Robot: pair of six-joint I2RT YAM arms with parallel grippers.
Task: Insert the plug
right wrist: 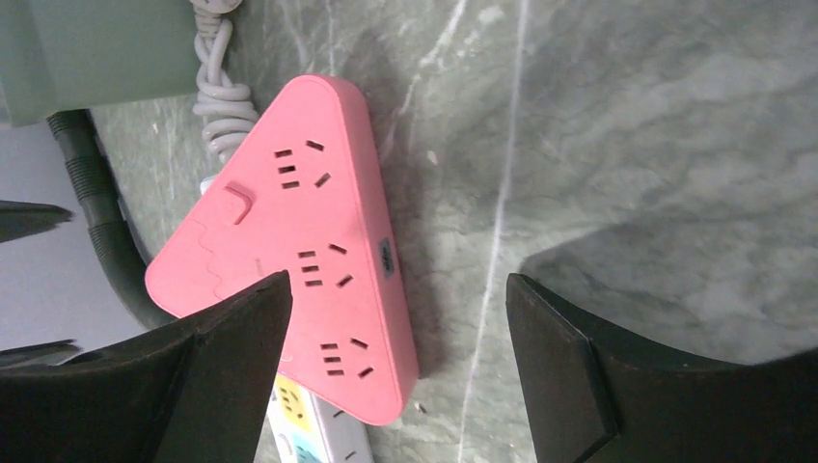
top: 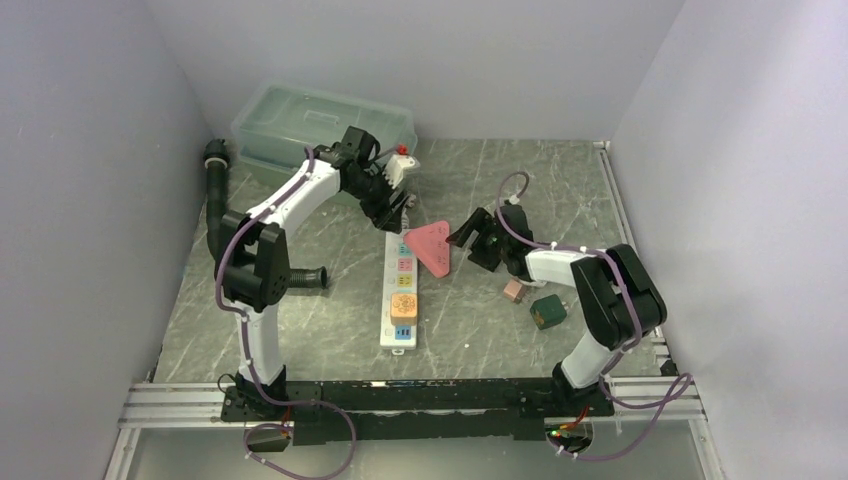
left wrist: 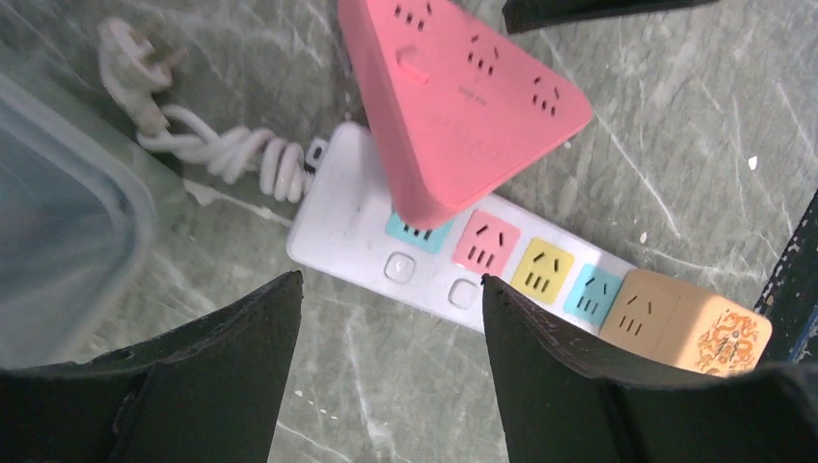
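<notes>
The pink triangular multi-socket block (top: 432, 246) lies with one corner over the white power strip (top: 389, 312), near the strip's cord end. Whether that corner sits in a socket is hidden underneath. My left gripper (top: 388, 222) is open above the strip's cord end, with nothing between its fingers. To the right of the block, my right gripper (top: 466, 248) also stands open and empty; the block (right wrist: 299, 231) shows left of and past its fingers. A white plug (left wrist: 130, 58) on a coiled cord lies blurred beside the strip.
An orange-tan cube-shaped socket adapter (top: 403, 308) sits on the strip's near end. Behind stands a translucent lidded bin (top: 320, 115), close to my left gripper. A green block (top: 548, 311) and small brown block (top: 515, 291) lie under the right arm. Front-centre table is clear.
</notes>
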